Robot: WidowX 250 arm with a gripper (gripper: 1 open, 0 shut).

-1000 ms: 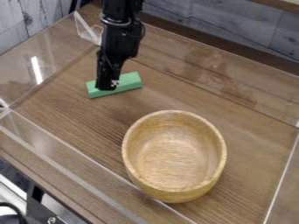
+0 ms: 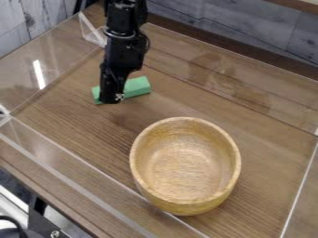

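Note:
My black gripper (image 2: 114, 92) hangs low over a green rectangular block (image 2: 139, 87) on the wooden table, its fingertips at the block's left part and hiding some of it. The gripper looks nearly shut; I cannot tell whether it touches the block. A large round wooden bowl (image 2: 185, 165) stands at the lower right, apart from both.
The wooden table (image 2: 248, 88) is clear on the right and on the left around the block. Its edges show at the left and far right, with cables and dark items beyond the lower left corner.
My gripper has moved slightly down over the left part of the green block. The block and bowl look nearly unchanged.

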